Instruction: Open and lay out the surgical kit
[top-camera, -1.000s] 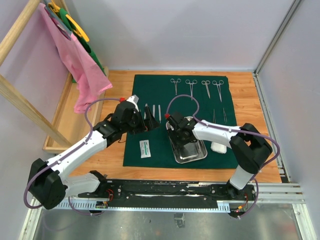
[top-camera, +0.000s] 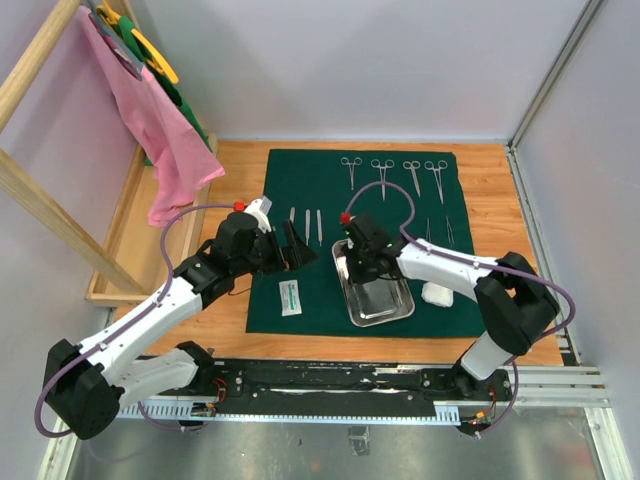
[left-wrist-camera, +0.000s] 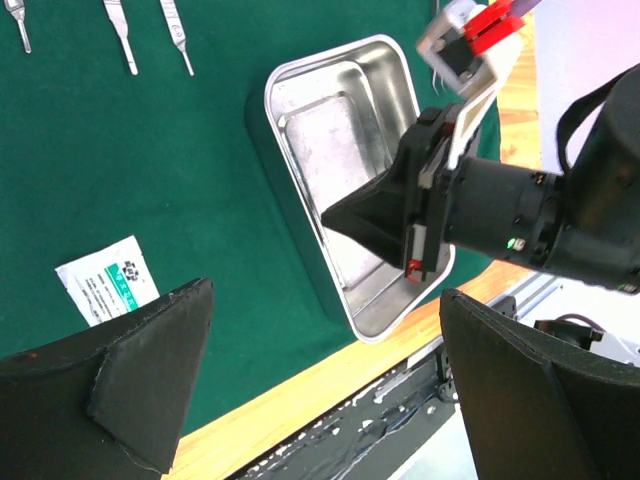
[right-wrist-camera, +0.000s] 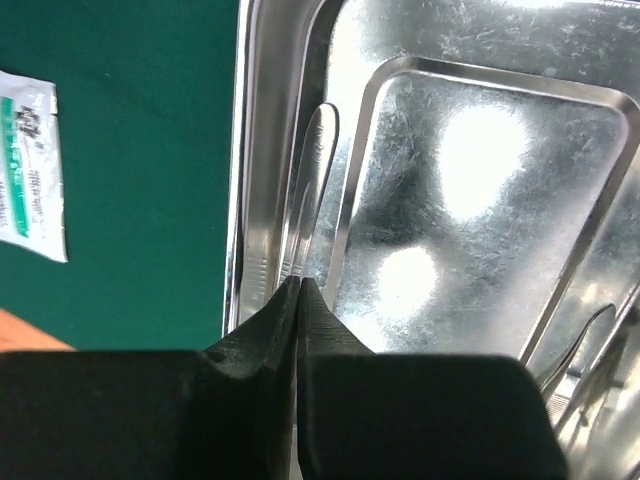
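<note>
A steel tray (top-camera: 386, 306) rests on the green cloth (top-camera: 327, 310). My right gripper is shut inside the tray, near its left wall. A slim metal instrument (right-wrist-camera: 317, 158) lies along that wall and runs beneath the fingertips; none of it is pinched. More thin metal (right-wrist-camera: 578, 352) shows at the tray's lower right. Left of the tray, above the cloth, my left gripper is wide open and empty. Three slender handles (top-camera: 307, 224), several ring-handled clamps (top-camera: 382, 165) and a pair of thin tweezers (top-camera: 449, 232) lie spread on the cloth.
A white-and-green packet (top-camera: 290, 297) lies left of the tray, and white gauze (top-camera: 437, 294) lies to its right. Pink cloth (top-camera: 160, 125) hangs on a wooden rack (top-camera: 70, 228) at far left. Bare green cloth separates the packet from the tray.
The left arm drew back a little earlier, uncovering more of the slender handles.
</note>
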